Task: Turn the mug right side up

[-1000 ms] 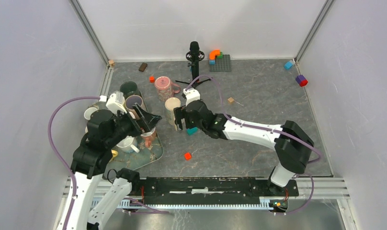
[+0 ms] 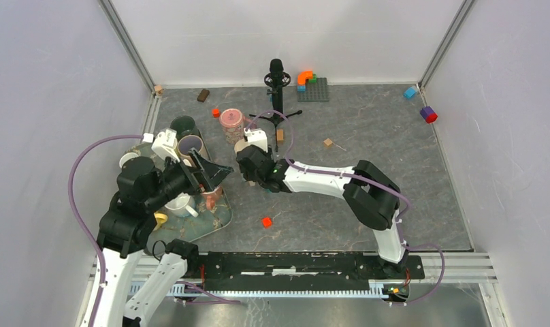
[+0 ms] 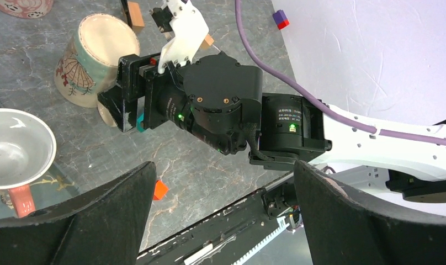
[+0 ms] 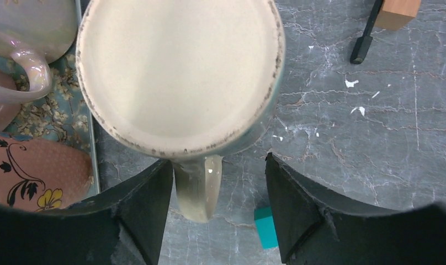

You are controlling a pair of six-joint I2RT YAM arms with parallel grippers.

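Note:
A cream mug [image 3: 95,61] with a green band and shell pattern stands upside down on the grey floor, base up, in the left wrist view. In the right wrist view its base [image 4: 179,66] fills the upper middle. My right gripper has its fingers on either side of the mug's handle [image 4: 196,190], not shut, with a gap on the handle's right. My left gripper [image 2: 207,174] hangs over the tray of mugs, open, nothing between its fingers.
The tray [image 2: 214,221] of mugs fills the left. A pink mug [image 2: 231,122], a black stand [image 2: 278,95], a teal block [image 4: 265,226] and a red cube [image 2: 266,222] are nearby. The floor's right half is mostly clear.
My right gripper has moved left onto the cream mug, covering much of it in the top view, and its arm has swung left. The left arm has barely moved.

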